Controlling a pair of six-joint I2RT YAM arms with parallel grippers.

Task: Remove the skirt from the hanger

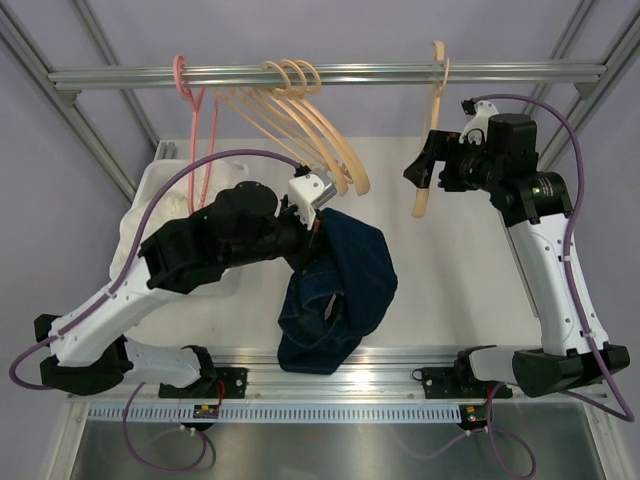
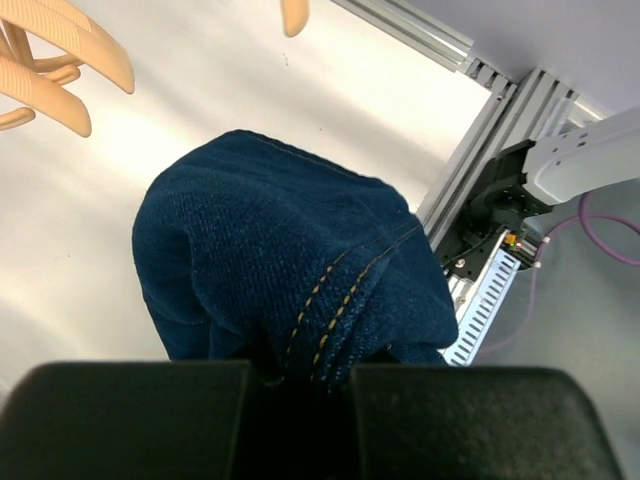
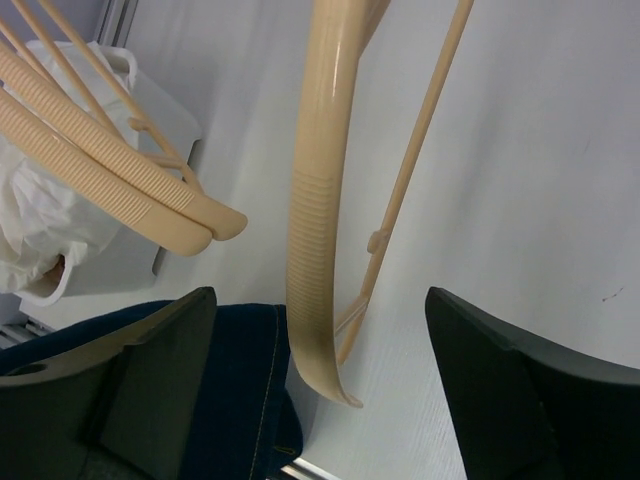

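The dark blue denim skirt (image 1: 340, 290) hangs in a bunched fold from my left gripper (image 1: 312, 232), which is shut on it; in the left wrist view the skirt (image 2: 280, 240) fills the middle above the fingers. A single wooden hanger (image 1: 423, 190) hangs apart on the rail to the right, with no skirt on it. My right gripper (image 1: 430, 160) stands open at that hanger (image 3: 315, 250), whose bar lies between the spread fingers in the right wrist view.
Several wooden hangers (image 1: 340, 150) and one pink hanger (image 1: 195, 140) hang on the metal rail (image 1: 380, 74). A white bin (image 1: 230, 280) with white cloth stands at the left. The white board right of the skirt is clear.
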